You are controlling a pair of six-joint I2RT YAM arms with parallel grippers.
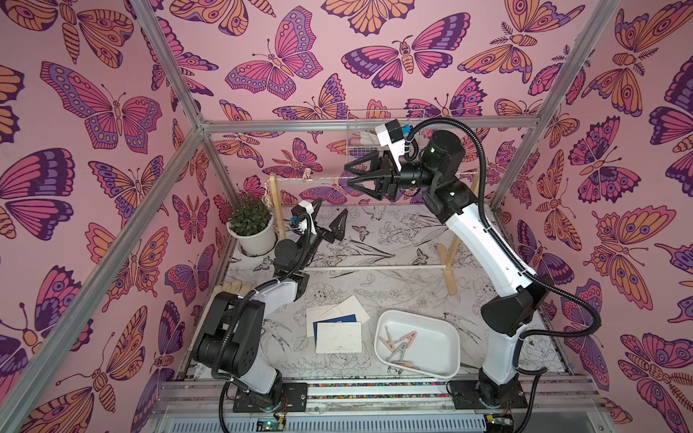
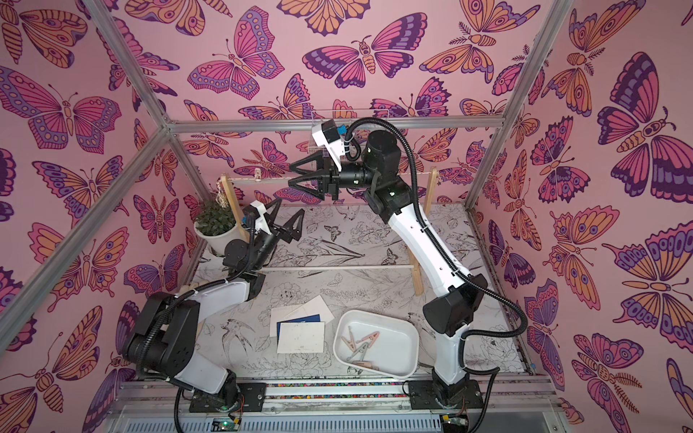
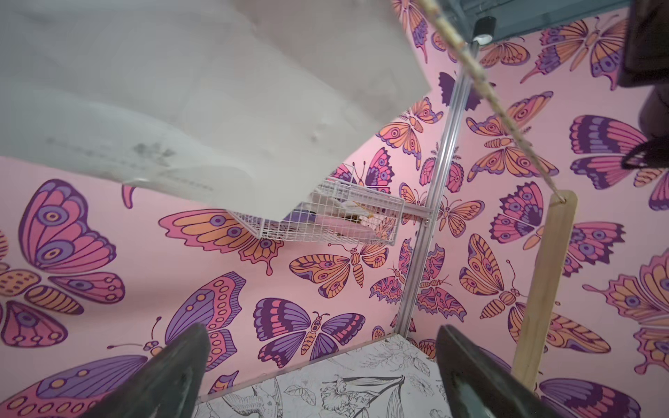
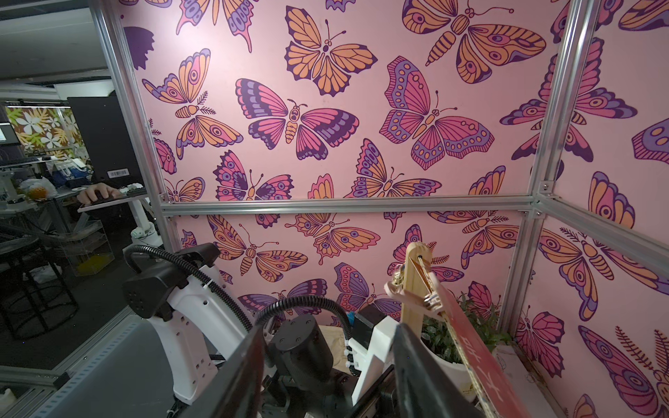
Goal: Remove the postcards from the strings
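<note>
A pale postcard (image 3: pixel 209 90) hangs close in front of the left wrist camera, below the string (image 3: pixel 498 104). In the right wrist view the postcard (image 4: pixel 474 348) shows nearly edge-on. A pinkish clip (image 1: pixel 307 174) sits on the string toward the left post. My left gripper (image 1: pixel 330 210) is open below the string, empty between its fingers. Beside the string, right of the clip, my right gripper (image 1: pixel 348 175) stands open with nothing between its fingers. Several removed cards, including a blue one, lie in a pile (image 1: pixel 339 337) on the table.
A white tray (image 1: pixel 447 346) holding several clips stands right of the pile. A potted plant (image 1: pixel 251 220) is beside the left wooden post (image 1: pixel 276 205). The right post (image 1: pixel 454 249) stands behind the right arm. A wire basket (image 3: pixel 334 216) hangs on the back wall.
</note>
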